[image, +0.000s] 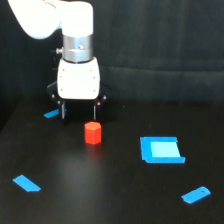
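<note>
A small red block (93, 133) sits on the dark tabletop, a little left of the middle of the camera view. My gripper (80, 110) points downward under the white arm, with its two dark fingers spread wide apart. In the image it appears just above and slightly left of the block. Nothing shows between the fingers, and whether the right finger stands behind or over the block I cannot tell.
On the right lies a blue-taped square (151, 158) with a pale centre (164, 149). Blue tape strips mark the front left (26, 184) and front right (196, 195); another strip (52, 114) lies left of the gripper. Most of the table is bare.
</note>
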